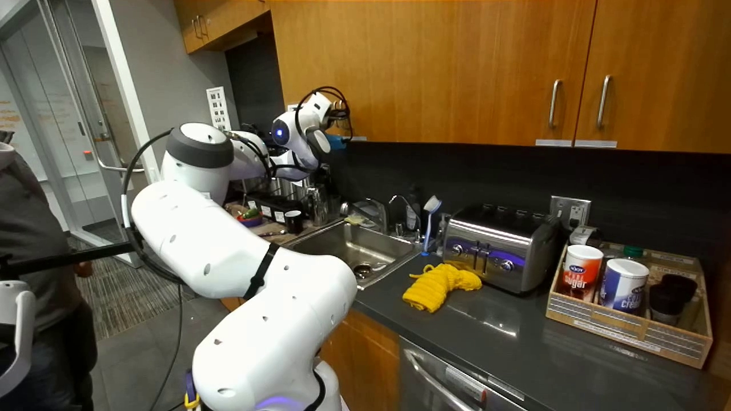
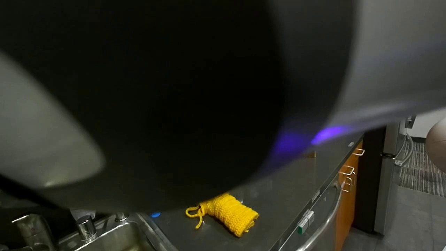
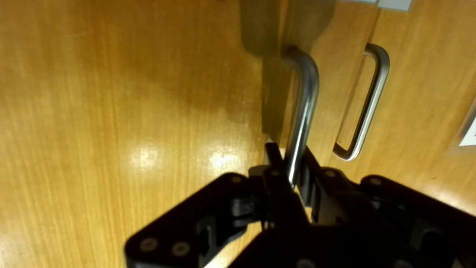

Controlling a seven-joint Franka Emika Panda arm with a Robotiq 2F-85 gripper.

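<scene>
In the wrist view, the black fingers of my gripper are shut on a curved metal cabinet handle (image 3: 308, 89), one finger on each side of it. The upper end of the handle meets a wooden door (image 3: 134, 98); its lower end is hidden by the fingers. Whether this door stands slightly ajar, I cannot tell. In exterior view 1, my gripper (image 1: 339, 115) is at the upper cabinet (image 1: 432, 61), left of centre, small and partly covered by cables. Exterior view 2 is mostly blocked by the arm.
A second handle (image 3: 368, 105) is just to the right. Below are the sink (image 1: 349, 246), a yellow knitted cloth (image 1: 438, 284), a toaster (image 1: 493, 246) and a box (image 1: 630, 329) with canisters. A person (image 1: 41, 260) stands at the left.
</scene>
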